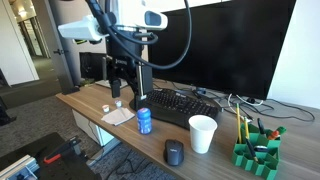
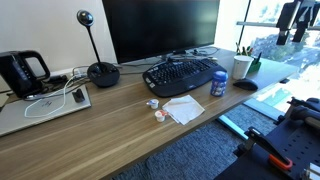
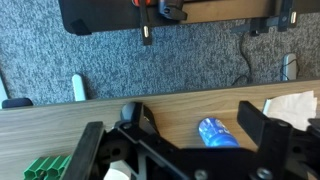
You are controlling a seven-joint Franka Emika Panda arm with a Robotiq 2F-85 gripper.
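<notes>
My gripper (image 1: pixel 129 92) hangs above the desk, fingers pointing down, open and with nothing held. In exterior view 1 it appears just left of and above a blue can (image 1: pixel 145 121), which stands upright on the desk. The wrist view has the can (image 3: pixel 215 132) low and right of centre, partly covered by the gripper. A black mouse (image 1: pixel 174 152) lies near the desk's front edge, and a white cup (image 1: pixel 202 133) stands behind it. At the right, a green holder (image 1: pixel 257 158) contains pens and tools. Exterior view 2 shows the gripper (image 2: pixel 291 37) high at the right.
A black keyboard (image 1: pixel 176 107) and a large monitor (image 1: pixel 225 50) are behind the can. A white napkin (image 2: pixel 183 109) and small white pieces (image 2: pixel 160 116) lie on the desk. A webcam and kettle (image 2: pixel 28 72) stand farther left. The wooden desk is largely bare there.
</notes>
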